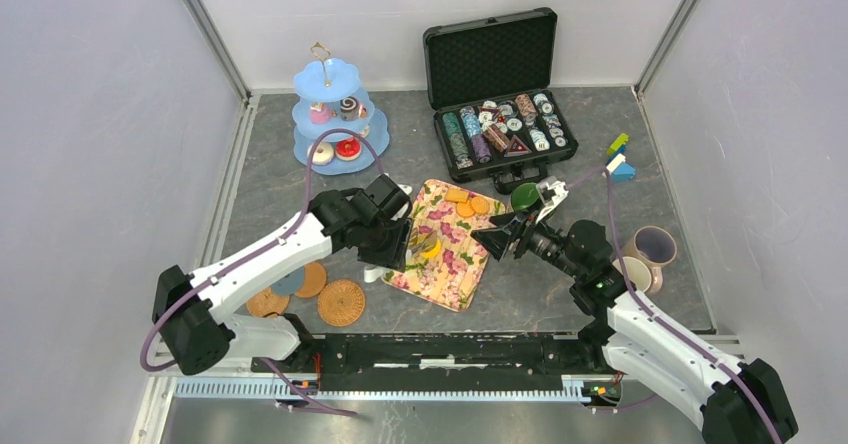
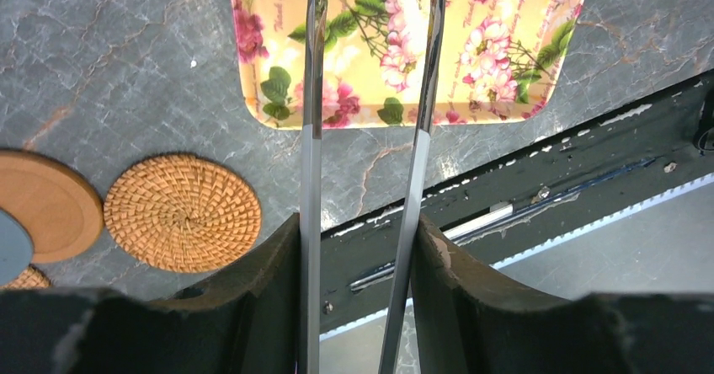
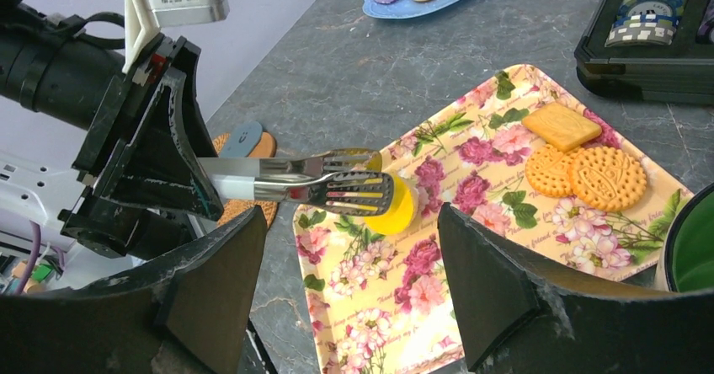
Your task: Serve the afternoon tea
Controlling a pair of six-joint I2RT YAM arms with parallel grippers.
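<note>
Silver slotted tongs (image 3: 362, 190) with grey handles are gripped by my left gripper; their arms run forward over the floral tray (image 1: 460, 272). The tongs' heads stand on either side of a round yellow piece (image 3: 402, 210) on the tray; whether they touch it I cannot tell. Biscuits (image 3: 589, 168) lie at the tray's far right part. Beside the tray's right edge, my right gripper (image 1: 490, 239) is part open, and nothing shows between its fingers. At the back left, a blue tiered stand (image 1: 343, 161) carries donuts and small cakes.
Woven and round coasters (image 1: 341, 304) lie left of the tray. The green cup (image 1: 524, 196) stands close behind my right gripper. A chip case (image 1: 506, 136) is open at the back; mugs (image 1: 652, 245) stand at the right. Bare table lies between stand and tray.
</note>
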